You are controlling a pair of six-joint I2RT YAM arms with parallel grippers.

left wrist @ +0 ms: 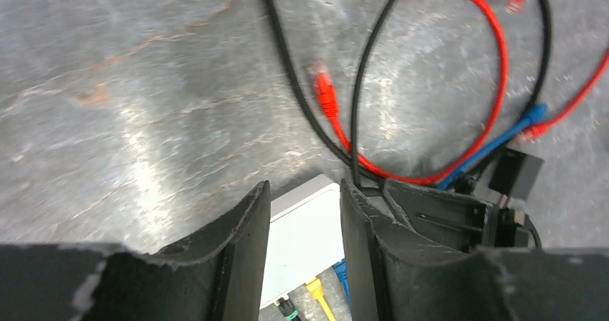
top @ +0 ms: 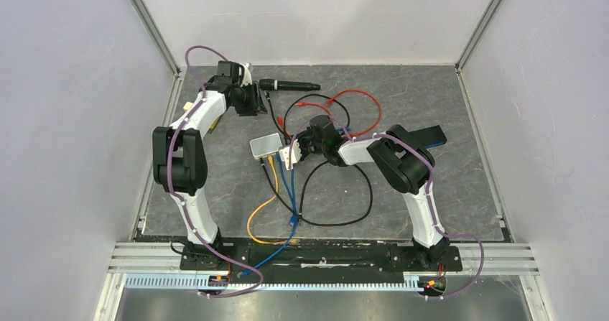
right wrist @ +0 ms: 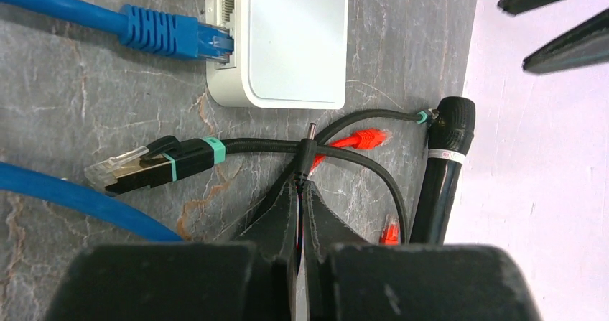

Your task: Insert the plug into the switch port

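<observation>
The white switch (top: 266, 144) lies mid-table with yellow, blue and black cables at its near side; a blue plug (right wrist: 172, 37) sits at one of its ports. My left gripper hangs above and behind the switch, fingers apart, empty. My right gripper is shut beside the switch, with a thin black barrel-tipped lead (right wrist: 307, 152) at its fingertips. A loose black plug with teal bands (right wrist: 165, 164) lies next to the switch.
Red cables (top: 377, 105) and black cables lie behind and around the switch. A black cylinder (top: 291, 85) lies at the back, a dark slab (top: 424, 134) at the right. The table's outer areas are clearer.
</observation>
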